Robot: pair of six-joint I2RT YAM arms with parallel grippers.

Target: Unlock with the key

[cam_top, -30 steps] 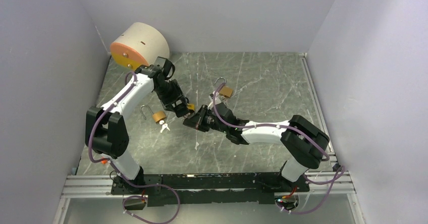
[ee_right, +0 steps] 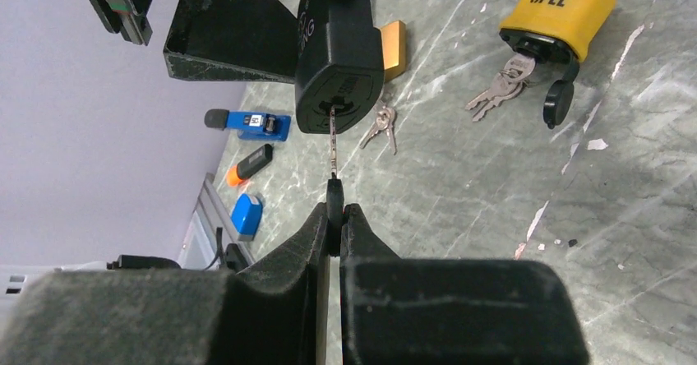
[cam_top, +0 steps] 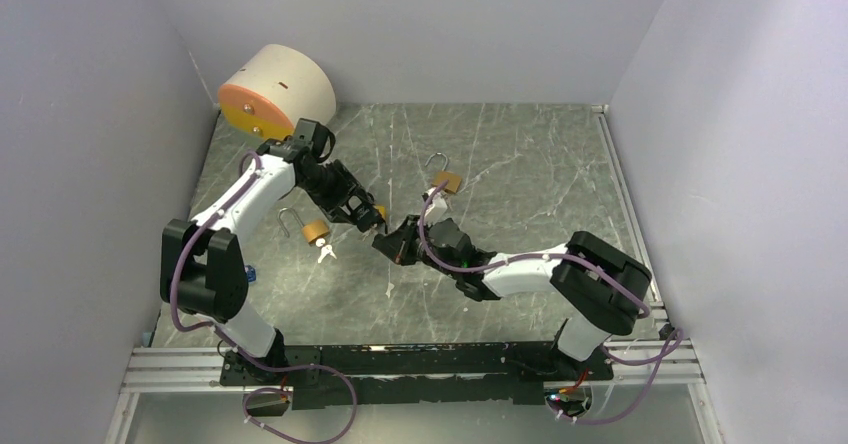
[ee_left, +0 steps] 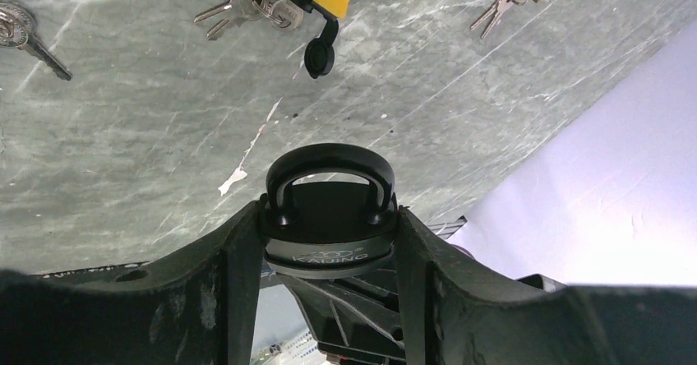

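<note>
A black padlock (ee_left: 329, 254) is clamped between the fingers of my left gripper. Its thick shackle (ee_left: 330, 156) has both legs down at the body. In the right wrist view the padlock's bottom face (ee_right: 337, 98), with its keyhole, points toward my right gripper. That gripper is shut on the dark head of a key (ee_right: 333, 147) with a thin silver blade. The blade's tip meets the keyhole and much of its length is outside; how deep it sits I cannot tell. From above, both grippers meet over the middle of the table.
A yellow padlock (ee_right: 563, 7) with keys in it lies close by on the table. Two brass padlocks, one left (cam_top: 315, 231) and one right (cam_top: 450, 181), have raised shackles. A white cylinder (cam_top: 290, 79) stands at the back left. The table's right side is otherwise clear.
My right gripper moved down and right. The left arm has swung slightly left, its hand now a little lower and to the left. Both grips remain shut.
</note>
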